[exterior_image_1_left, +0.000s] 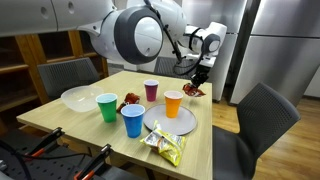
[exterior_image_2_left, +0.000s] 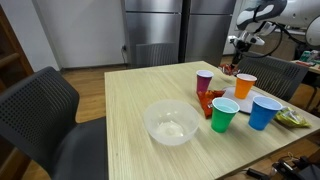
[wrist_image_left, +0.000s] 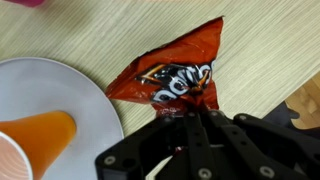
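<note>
A red snack bag (wrist_image_left: 175, 62) with white and orange print fills the middle of the wrist view. My gripper is shut on its near edge, and the rest of the bag spreads beyond the fingers. In exterior view 1 the red bag (exterior_image_1_left: 194, 90) hangs under the gripper (exterior_image_1_left: 200, 76), at the far right part of the table behind the plate. Exterior view 2 shows the bag (exterior_image_2_left: 231, 69) small and dark at the table's far end. Whether its lower edge touches the table is hard to tell.
A round plate (exterior_image_1_left: 171, 122) carries an orange cup (exterior_image_1_left: 173, 104). Around it are a blue cup (exterior_image_1_left: 132, 120), a green cup (exterior_image_1_left: 107, 107), a purple cup (exterior_image_1_left: 151, 91), another red packet (exterior_image_1_left: 129, 101) and a yellow bag (exterior_image_1_left: 165, 145). A clear bowl (exterior_image_2_left: 172, 124) stands apart. Black chairs flank the table.
</note>
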